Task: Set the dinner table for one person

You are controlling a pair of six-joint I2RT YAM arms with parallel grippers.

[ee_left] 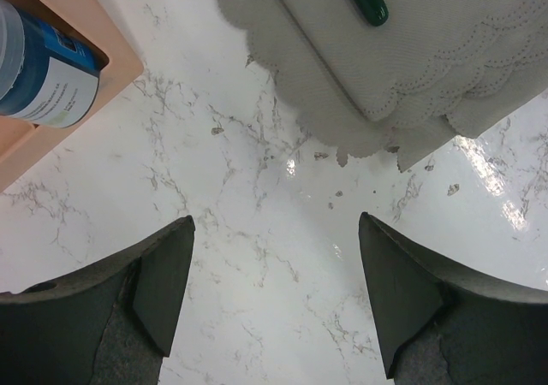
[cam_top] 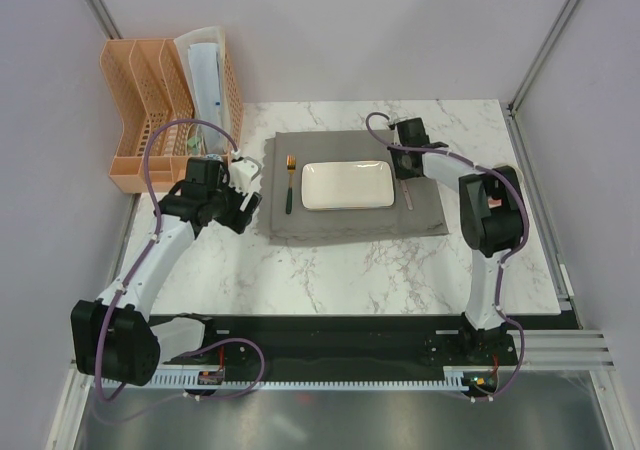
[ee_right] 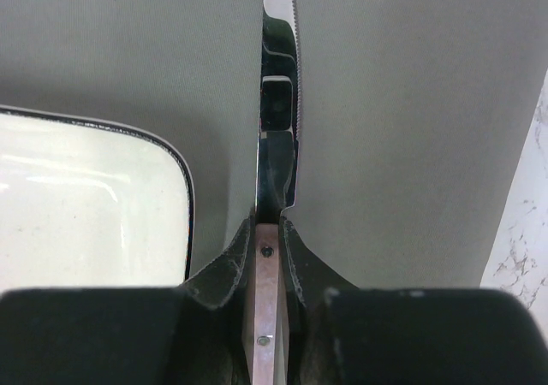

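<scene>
A knife with a pale pink handle (cam_top: 407,196) and a shiny serrated blade (ee_right: 278,120) lies along the right side of the white plate (cam_top: 347,186). My right gripper is shut on the knife near where blade meets handle, low over the grey placemat (ee_right: 402,128); whether the knife touches the cloth I cannot tell. Left of the plate rests a fork (cam_top: 290,185) with a dark green handle (ee_left: 366,0). Over bare marble, just left of the placemat, my left gripper stands open and empty.
At the back left is a peach-coloured basket (cam_top: 128,165) holding a blue jar (ee_left: 56,68) and upright white-and-blue items. A cup-like object (cam_top: 505,173) is partly hidden behind the right arm. The marble in front of the placemat is clear.
</scene>
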